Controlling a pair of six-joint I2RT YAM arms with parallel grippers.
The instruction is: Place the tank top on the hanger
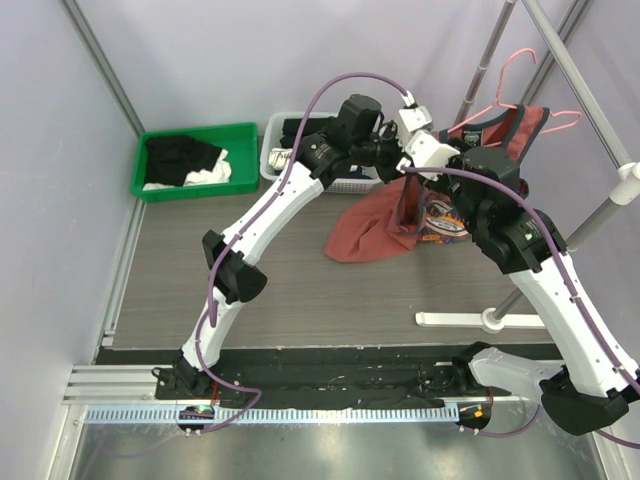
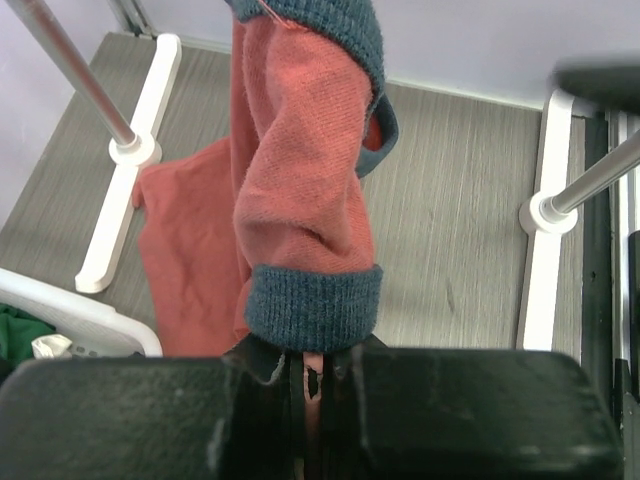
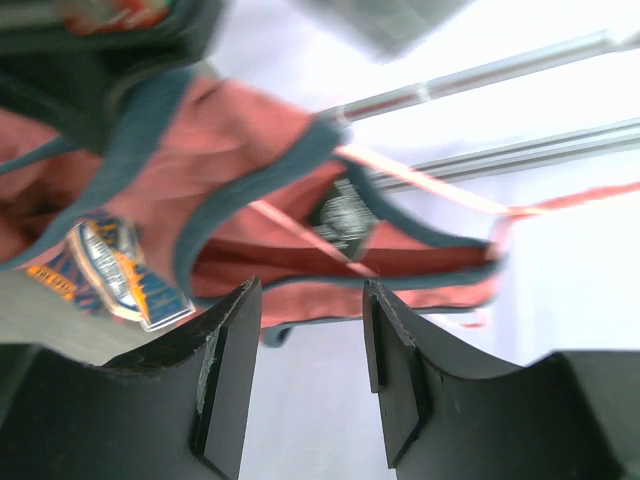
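The red tank top (image 1: 380, 222) with dark trim hangs at the right, a shoulder of it on the pink hanger (image 1: 517, 60). My left gripper is shut on a strap of the tank top (image 2: 305, 195), with something pink pinched between its fingers; cloth or hanger, I cannot tell. In the right wrist view, my right gripper is open in front of the tank top (image 3: 240, 150), and no cloth is clearly between its fingers. The bar of the hanger (image 3: 310, 238) crosses the garment beyond them. From the top, both fingertips are mostly hidden by the arms.
Metal poles of the rack (image 1: 580, 80) stand close on the right, with a white foot (image 1: 455, 320) on the floor. A green bin (image 1: 195, 192) and a white basket (image 1: 355, 186), both holding clothes, are at the back left. Open floor lies at the centre left.
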